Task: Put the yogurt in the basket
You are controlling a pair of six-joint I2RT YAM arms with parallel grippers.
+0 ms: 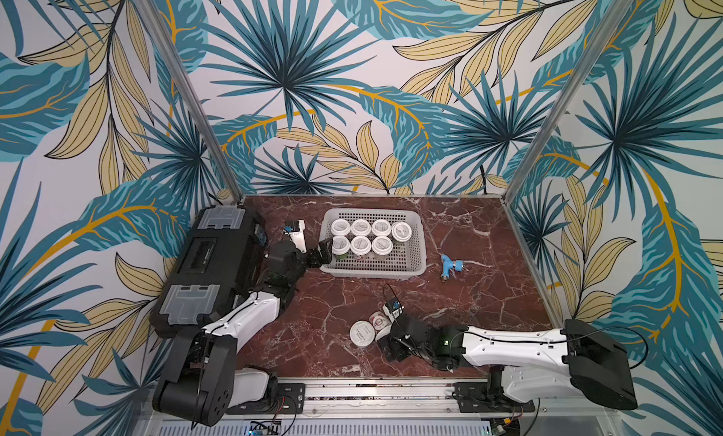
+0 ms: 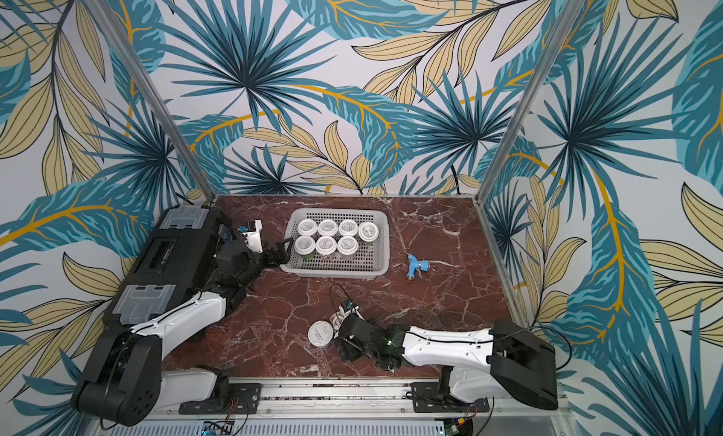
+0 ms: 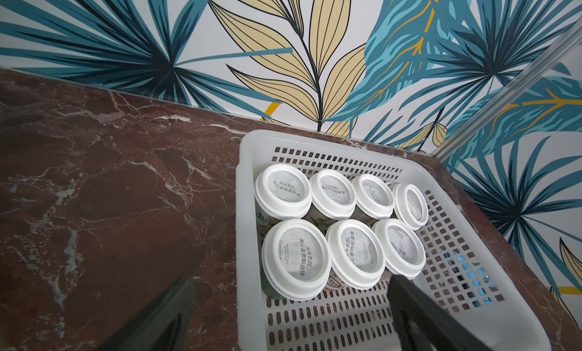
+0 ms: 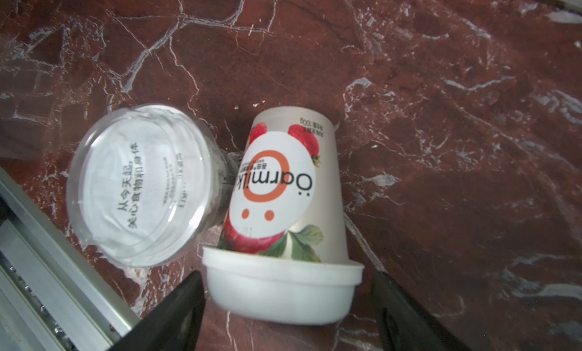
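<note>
A yogurt cup [image 4: 285, 187] with strawberries on its label lies on its side in the right wrist view, its white lid end [image 4: 282, 290] toward me. My right gripper is open around that lid, one finger on each side, with a narrow gap showing at the right finger [image 4: 403, 314]. Touching or nearly touching the lying cup is a second yogurt [image 4: 142, 190], its clear-lidded top facing up. The white basket [image 1: 412, 266] holds several lidded yogurts [image 3: 297, 260] in two rows. Over its left edge, my left gripper stands open and empty.
A blue tool-like object [image 1: 450, 266] lies right of the basket. The black toolbox [image 1: 203, 255] stands at the left, close to my left arm. Bare basket floor [image 3: 454, 278] shows at the right; the tabletop between basket and loose yogurts is clear.
</note>
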